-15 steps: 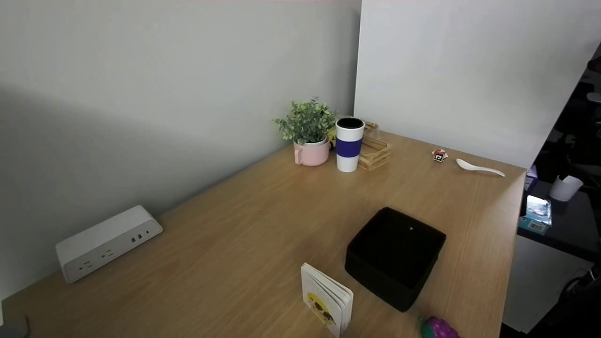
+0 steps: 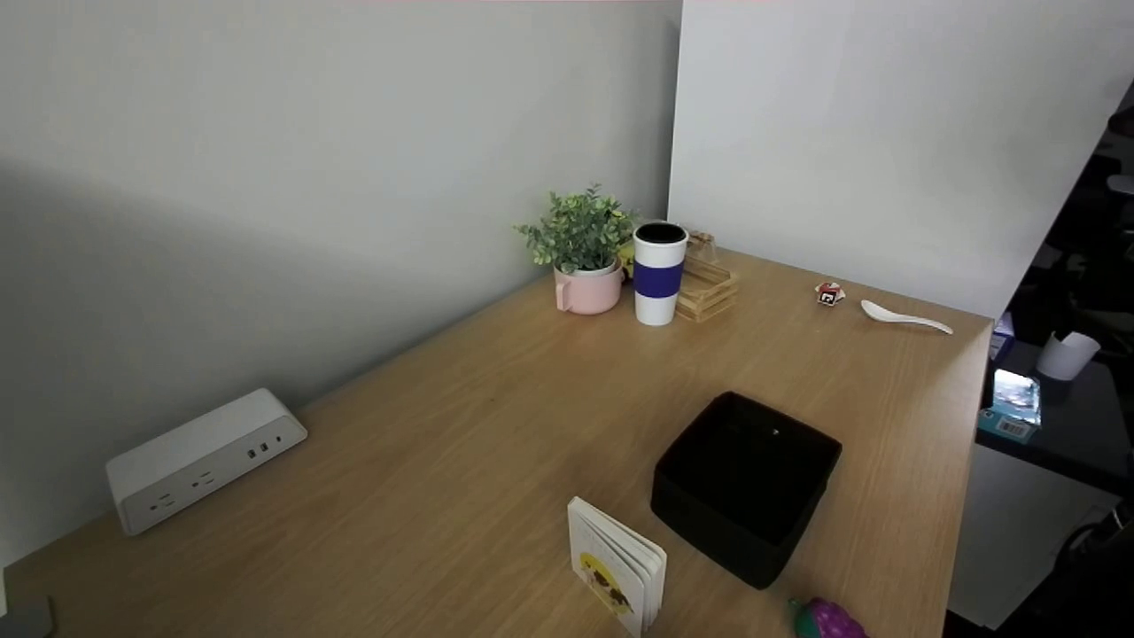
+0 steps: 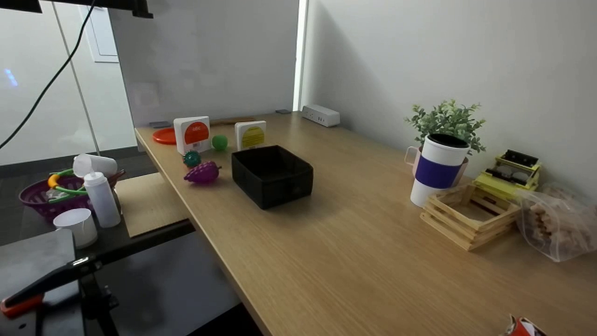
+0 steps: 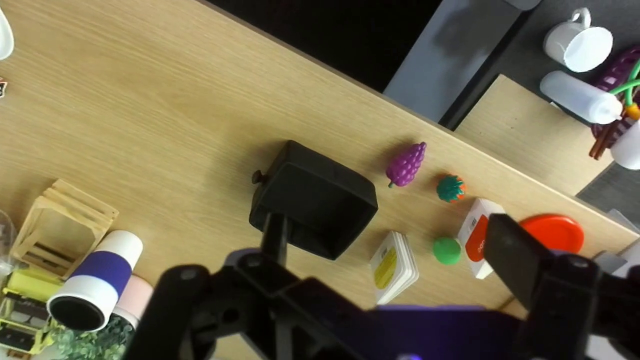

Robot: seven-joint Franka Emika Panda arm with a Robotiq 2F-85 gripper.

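Observation:
My gripper shows only in the wrist view, its two dark fingers wide apart and nothing held between them. It hovers above the table, looking down. An empty black box (image 4: pixel 324 207) lies beyond the left finger, which overlaps its near edge in this view. A small board book (image 4: pixel 393 267) stands to the right of the box. Purple toy grapes (image 4: pixel 408 164), a teal-and-orange toy (image 4: pixel 451 188) and a green ball (image 4: pixel 447 251) rest nearby. Beside the ball stands a white-and-red book (image 4: pixel 478 237), with a red plate (image 4: pixel 555 233) farther right.
Against the wall are a purple-banded tumbler (image 3: pixel 438 174), a potted plant (image 2: pixel 582 229), a wooden crate (image 3: pixel 470 218) and a bagged item (image 3: pixel 554 224). A white power strip (image 2: pixel 207 457) sits along the wall. A white spoon (image 2: pixel 904 317) lies near the far edge. The table's middle is clear.

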